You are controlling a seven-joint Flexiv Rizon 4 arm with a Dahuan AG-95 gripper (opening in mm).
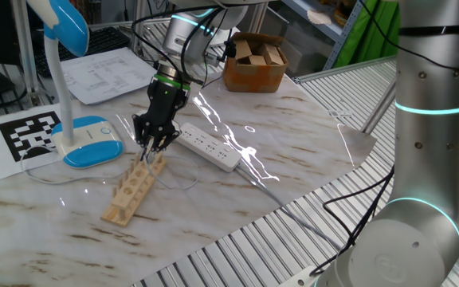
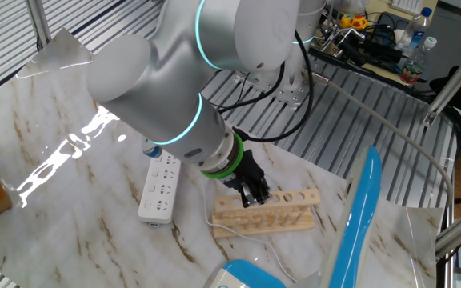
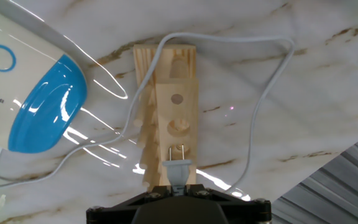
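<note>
A two-prong plug is held in my gripper, its metal prongs pointing away from the fingers. The plug's white cable loops out over the table and back across the wooden rack. That wooden rack, with a row of round holes, lies directly below the plug. In exterior view 1 my gripper hangs over the far end of the rack. Exterior view 2 has the gripper at one end of the rack; whether they touch cannot be told.
A white power strip lies beside the rack, its sockets facing up. On the other side stands a blue and white desk lamp. A cardboard box sits at the back. Bare marble tabletop stretches right of the strip.
</note>
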